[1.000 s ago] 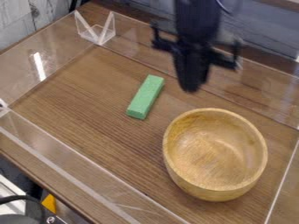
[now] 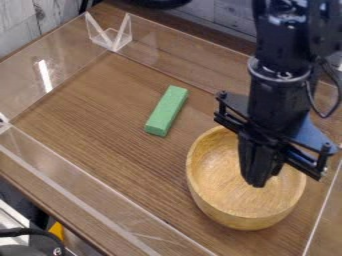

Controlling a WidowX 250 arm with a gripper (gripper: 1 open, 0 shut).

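My black gripper [image 2: 254, 160] hangs over the tan round bowl [image 2: 238, 207] at the lower right, its tip above the bowl's inside. It looks shut, with nothing visible between its fingers. A green block [image 2: 166, 111] lies on the wooden surface to the left of the gripper, apart from the bowl.
A clear plastic holder [image 2: 110, 35] stands at the back left. Clear walls edge the wooden surface [image 2: 80, 140] on the left, with cables at the lower left corner. The middle left is clear.
My gripper has come forward and down from the back of the surface to over the bowl. The green block and bowl have stayed put.
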